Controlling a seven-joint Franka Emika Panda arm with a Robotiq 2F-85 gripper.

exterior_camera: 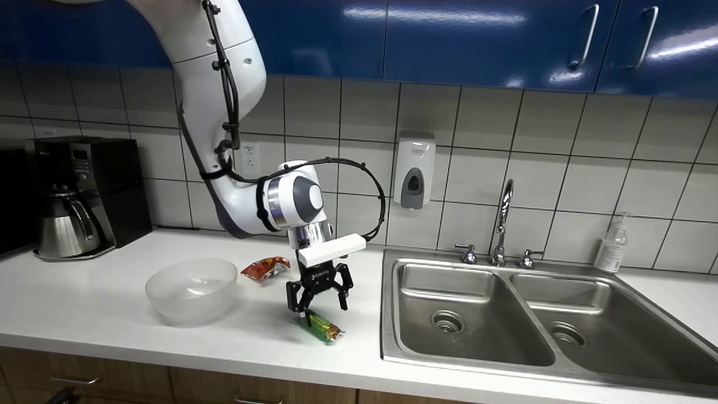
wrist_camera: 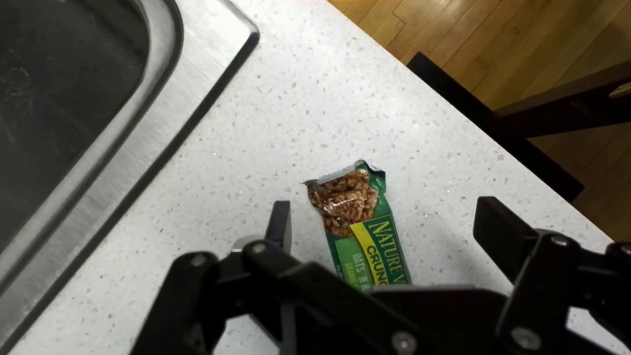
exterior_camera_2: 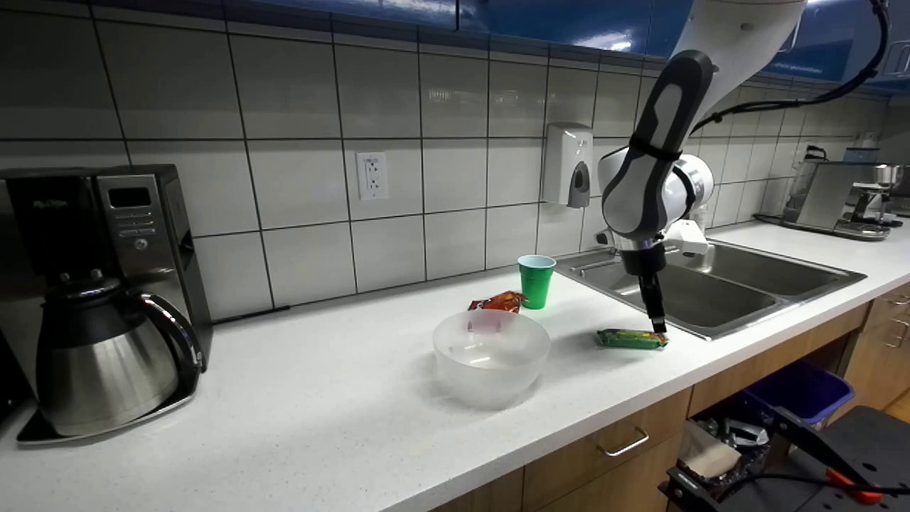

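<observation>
A green granola bar [exterior_camera: 321,327] lies flat on the white counter, left of the sink. Its wrapper [wrist_camera: 369,248] shows clearly in the wrist view, between my two spread fingers and partly hidden by the gripper body. My gripper [exterior_camera: 326,313] is open and low over the bar, one finger on either side, with nothing held. From the second exterior view, the fingers of my gripper [exterior_camera_2: 657,328] appear close to the right end of the bar [exterior_camera_2: 629,338]; whether they touch it I cannot tell.
A frosted bowl [exterior_camera_2: 492,363] sits left of the bar, with a red snack packet [exterior_camera_2: 499,302] and a green cup [exterior_camera_2: 535,281] behind it. The sink [exterior_camera: 390,310] lies to the right. A coffee maker [exterior_camera: 101,195] stands far left; the counter's front is clear.
</observation>
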